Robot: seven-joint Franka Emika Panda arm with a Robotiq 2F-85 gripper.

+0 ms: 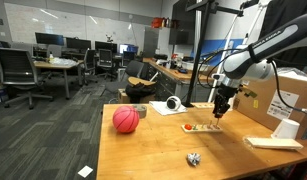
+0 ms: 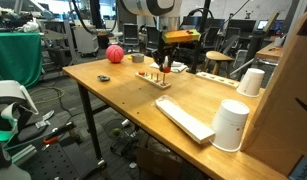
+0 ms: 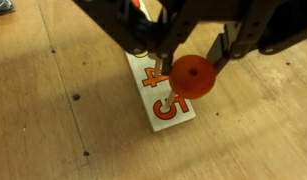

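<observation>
A pale number board with red digits 4 and 5 lies on the table, seen end-on in the wrist view. A round orange-red piece with a dark hole in its middle sits between the fingers of my gripper, which is shut on it. The piece covers part of the board's right edge by the 5. In the side view the board carries several short pegs, and my gripper is just over its right end. Whether the piece touches a peg cannot be told.
A pink-red ball stands on the left of the table, and a crumpled silver thing lies near the front. White cups and a white bar occupy the right end. Bare wood surrounds the board.
</observation>
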